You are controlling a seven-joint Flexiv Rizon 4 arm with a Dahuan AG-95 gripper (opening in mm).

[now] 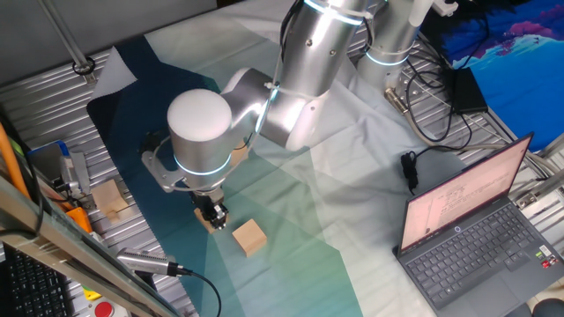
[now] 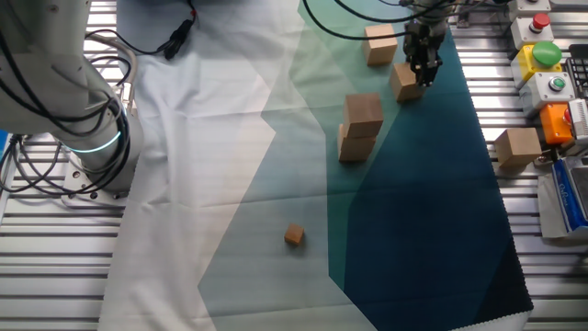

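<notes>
My gripper (image 2: 424, 74) hangs over the dark part of the cloth, its dark fingers right beside a wooden block (image 2: 405, 83); whether they touch it is unclear. In exterior view 1 the gripper (image 1: 218, 224) covers much of that block. How far apart the fingers stand does not show. A second wooden block (image 1: 249, 238) lies close by, apart from the fingers. Elsewhere on the cloth, one block (image 2: 364, 112) rests on top of another block (image 2: 355, 149); my arm mostly hides this stack in exterior view 1. A small wooden cube (image 2: 294, 234) lies alone.
An open laptop (image 1: 476, 238) stands on the right in exterior view 1. Off the cloth, another wooden block (image 2: 518, 147) sits near the push buttons (image 2: 546, 55). A silver cylindrical device with a cable (image 1: 145, 261) reaches in near the gripper. The pale part of the cloth in the middle is clear.
</notes>
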